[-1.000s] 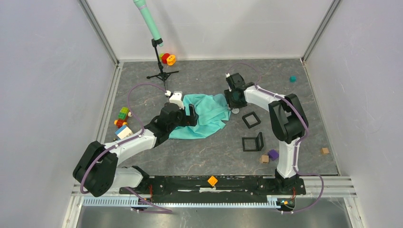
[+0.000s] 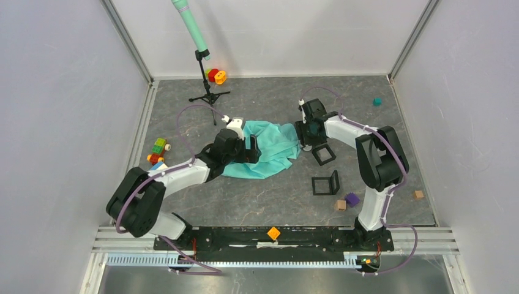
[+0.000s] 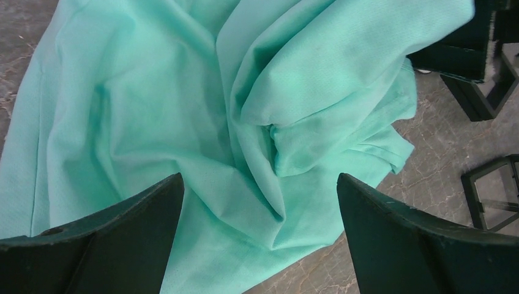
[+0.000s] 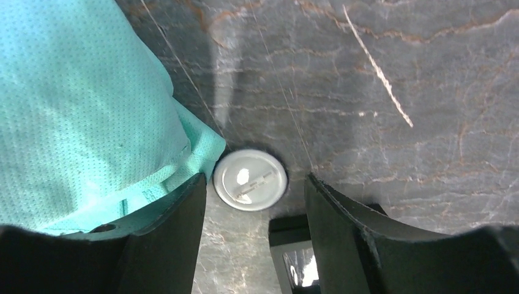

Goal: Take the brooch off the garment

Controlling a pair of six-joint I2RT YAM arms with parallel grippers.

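Note:
A turquoise garment [image 2: 269, 150] lies crumpled on the grey floor. A round silver disc, seemingly the brooch [image 4: 250, 180], lies on the floor touching or just beside the cloth's right edge. My right gripper is part open around the disc, one finger by the cloth and the other over bare floor; contact is unclear. My left gripper is open above the middle of the garment, with folds of cloth visible between its fingers.
Two black square frames [image 2: 324, 154] lie right of the cloth. Small blocks [image 2: 351, 199] sit near the front right, toys [image 2: 158, 150] at the left. A tripod [image 2: 209, 97] stands behind. The back right floor is mostly clear.
My left gripper has moved slightly right over the garment. My right gripper has shifted slightly right, over the disc. The cloth has shifted slightly right with the movement.

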